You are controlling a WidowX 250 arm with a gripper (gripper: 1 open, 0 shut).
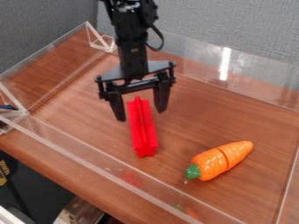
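Note:
A long red block (142, 131) lies on the wooden surface near the middle, running front to back. My black gripper (139, 108) is open, its two fingers straddling the far end of the block from above; whether they touch it I cannot tell. An orange toy carrot (221, 158) with a green tip lies to the right, nearer the front.
Clear plastic walls (226, 63) border the wooden surface (233, 114). A clear plastic corner brace stands at the back left corner. The surface is clear at the back right and left of the block.

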